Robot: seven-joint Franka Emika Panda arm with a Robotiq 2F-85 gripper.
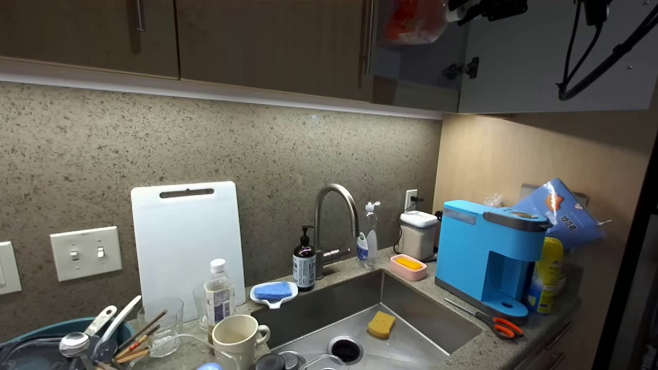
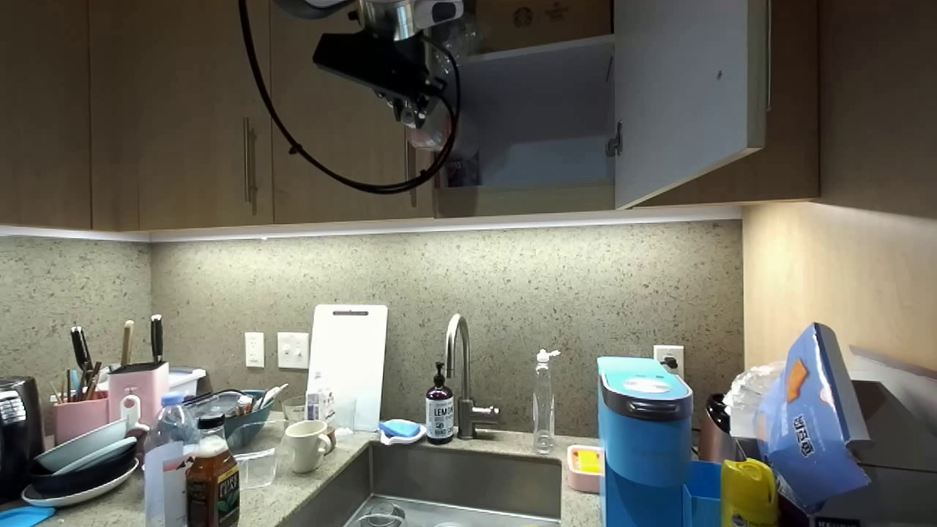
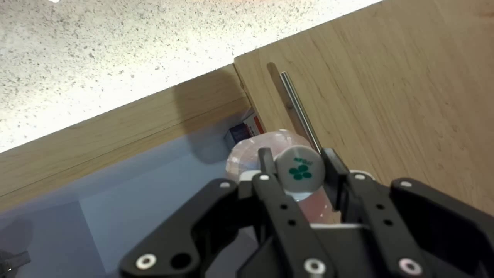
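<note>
My gripper is shut on the white cap (image 3: pixel 301 172) of a clear bottle, one finger on each side; a green leaf mark shows on the cap. Below the cap, the bottle's pinkish clear body (image 3: pixel 253 150) shows past the fingers in the wrist view. In exterior view 1 the bottle (image 1: pixel 416 23) hangs at the top edge with a red-orange body, in front of the open cupboard (image 1: pixel 425 65). Exterior view 2 has the gripper (image 2: pixel 410 113) at the cupboard's left side, its bottle (image 2: pixel 430 133) partly behind a cable loop.
The cupboard door (image 2: pixel 689 96) stands open on the right; a closed door with a bar handle (image 2: pixel 410 171) borders the opening on the left. Inside, a small box (image 3: pixel 238 134) sits by the left wall, and much of the lower shelf is bare. A sink (image 1: pixel 364 320) lies below.
</note>
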